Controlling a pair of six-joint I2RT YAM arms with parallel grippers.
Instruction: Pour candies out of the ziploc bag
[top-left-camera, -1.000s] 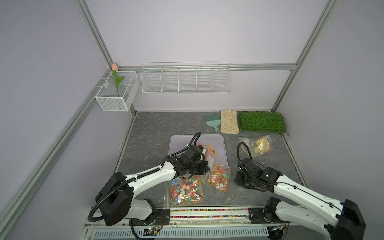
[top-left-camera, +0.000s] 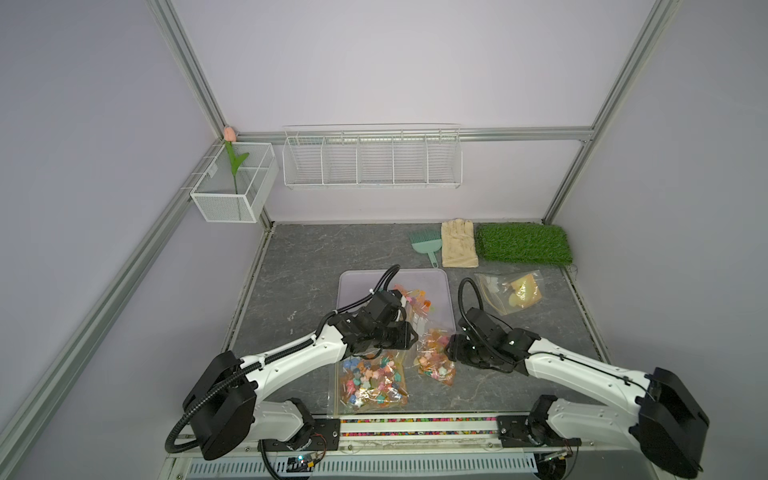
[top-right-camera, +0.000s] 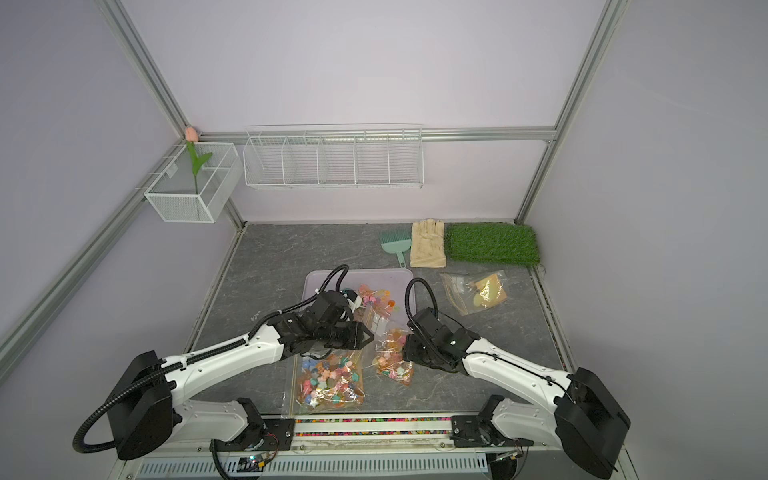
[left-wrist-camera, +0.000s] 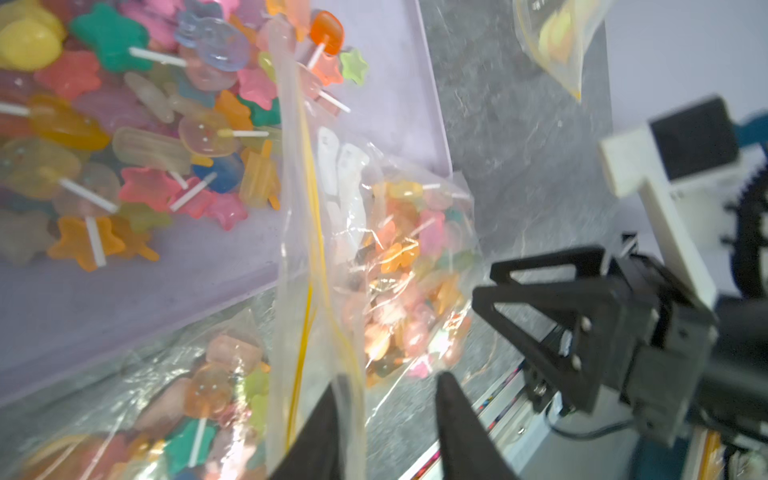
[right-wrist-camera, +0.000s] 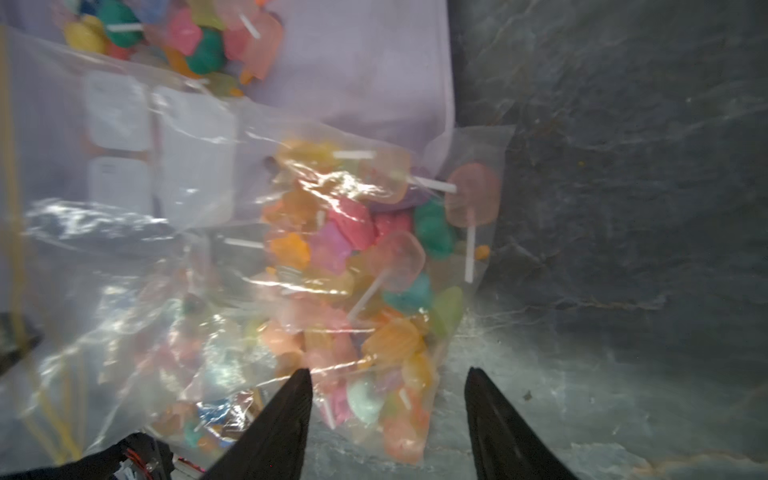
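A clear ziploc bag (top-left-camera: 434, 364) of colourful candies lies between my grippers, its filled end on the table and its upper part reaching over the tray's corner. In the left wrist view its film, with a yellow zip line, rises against one finger of my left gripper. The fingers there stand apart; whether one is inside the bag's mouth cannot be told. My right gripper is open at the bag's right side, with the filled end (right-wrist-camera: 376, 328) beyond and between its fingertips. Loose candies (left-wrist-camera: 192, 136) lie in the lilac tray (left-wrist-camera: 376, 72).
A second candy bag (top-left-camera: 372, 382) lies at the front left, below my left arm. Farther right is a bag with pale yellow contents (top-left-camera: 524, 290). A dustpan (top-left-camera: 428, 242), glove (top-left-camera: 458, 244) and grass mat (top-left-camera: 524, 243) line the back. The table at left is otherwise clear.
My right gripper has moved left from the bare table up to the filled bag's right side. The left arm has shifted only slightly, and the bag lies in nearly the same place.
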